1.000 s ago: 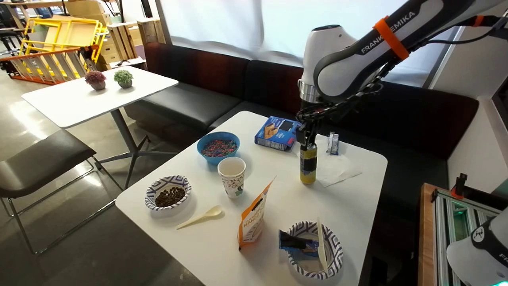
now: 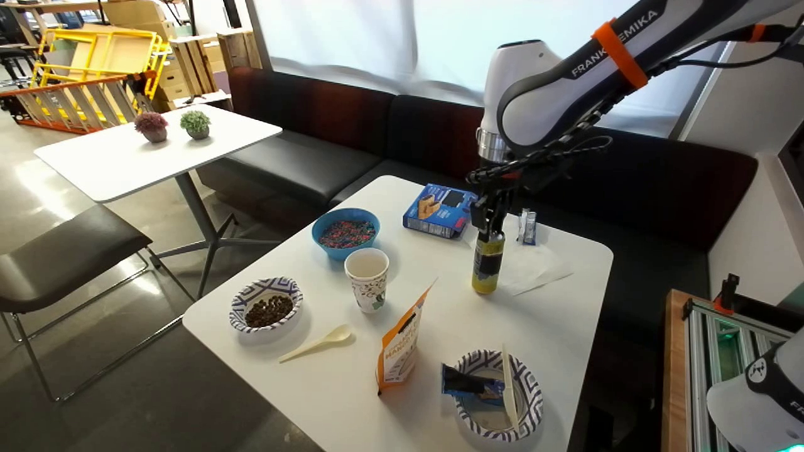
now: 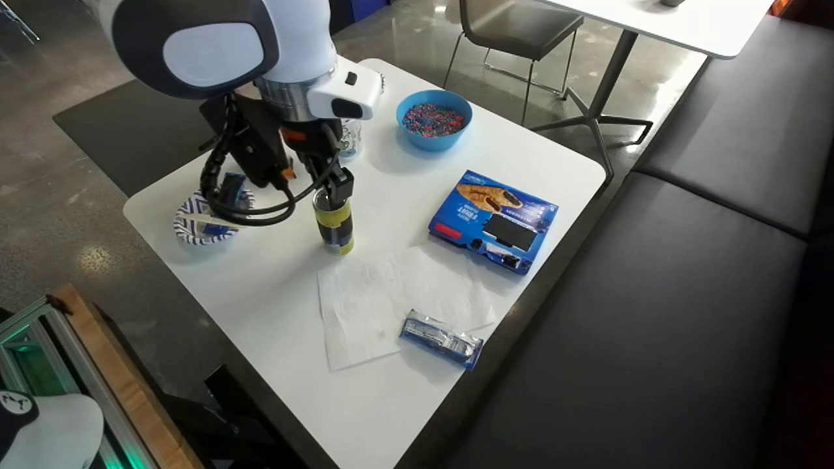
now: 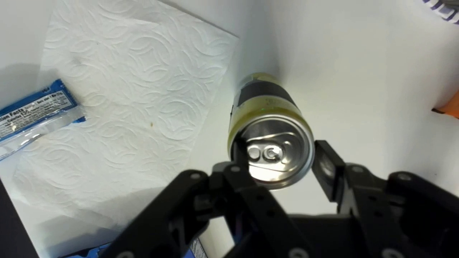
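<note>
A yellow-green can with a dark band (image 2: 487,265) stands upright at the table's middle right, on the surface or barely above it; I cannot tell which. From above, my gripper is shut on the can's top end, one finger on each side of the rim. The silver lid and pull tab show between the black fingers. Exterior view 2 has the same can (image 3: 336,229) beside the white paper towel (image 3: 375,305), with the gripper (image 3: 333,199) over its top.
Around the can are a blue box (image 2: 439,211), a blue bowl (image 2: 347,250), a paper cup (image 2: 367,290), an orange-and-white pouch (image 2: 399,350) and a patterned bowl (image 2: 531,399) holding a wrapper and utensil. A wrapped bar (image 3: 442,339) lies on the towel's edge. Bare table separates can and pouch.
The can and gripper have shifted very slightly toward the front of exterior view 1, and the wrist has tilted a little. Everything else on the table looks unmoved.
</note>
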